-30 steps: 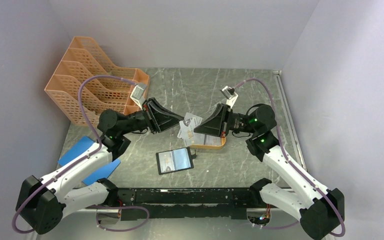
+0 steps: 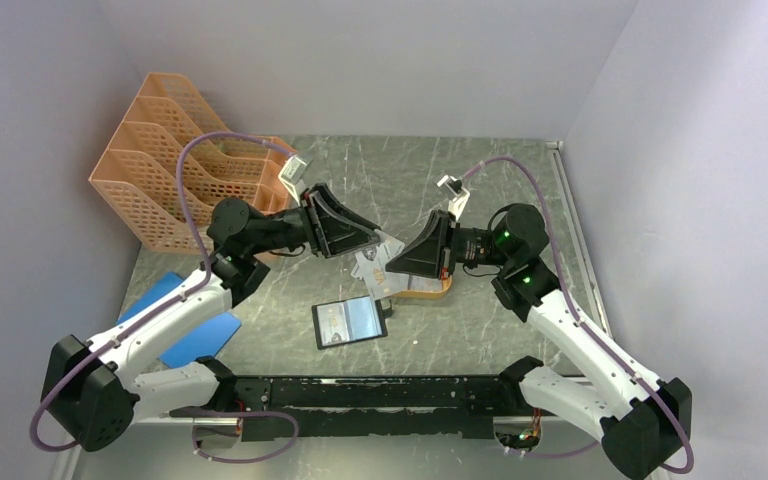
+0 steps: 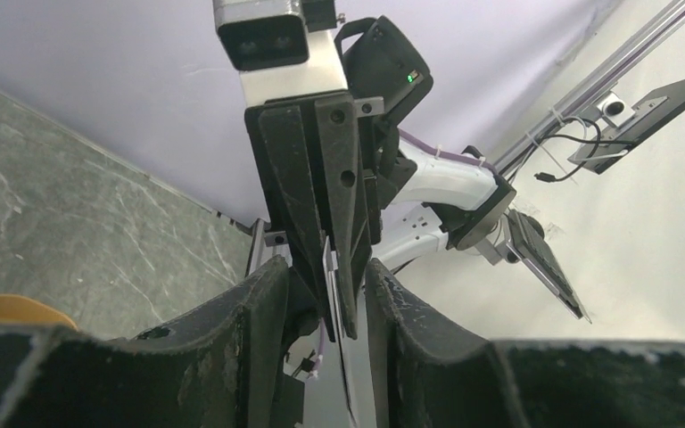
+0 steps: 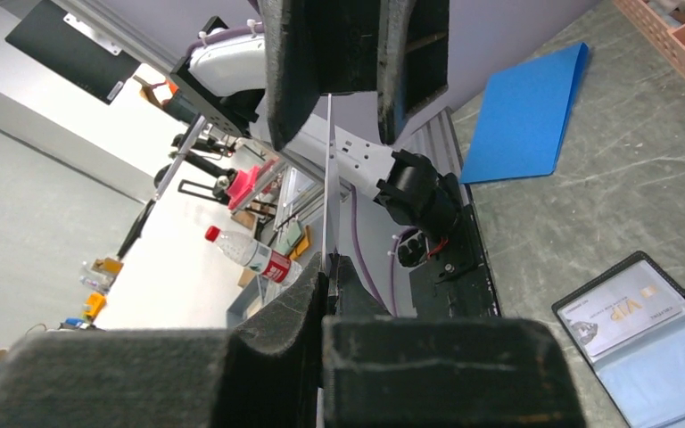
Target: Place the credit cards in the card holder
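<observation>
A credit card [image 2: 384, 280], seen edge-on in the right wrist view as a thin card [image 4: 331, 178], is pinched by my right gripper. My left gripper stands part open, its fingers on either side of the same card [image 3: 335, 303], with gaps visible between them and it. From above, the left gripper [image 2: 374, 238] and right gripper [image 2: 392, 268] face each other above the table. The black card holder [image 2: 349, 323] lies spread on the table below, a white VIP card [image 4: 623, 315] in one side and a pale blue pocket in the other.
An orange tray [image 2: 430, 294] with more cards lies below the grippers, partly hidden. A blue folder [image 2: 200, 338] rests at the left, below the left arm. The orange rack [image 2: 125, 190] fills the back left. Bare tabletop [image 2: 520, 345] shows at the front right.
Over the last second my left gripper has shifted right, nearing the right gripper and overlapping the card's upper part. The right arm has barely moved; the card holder stays in place.
</observation>
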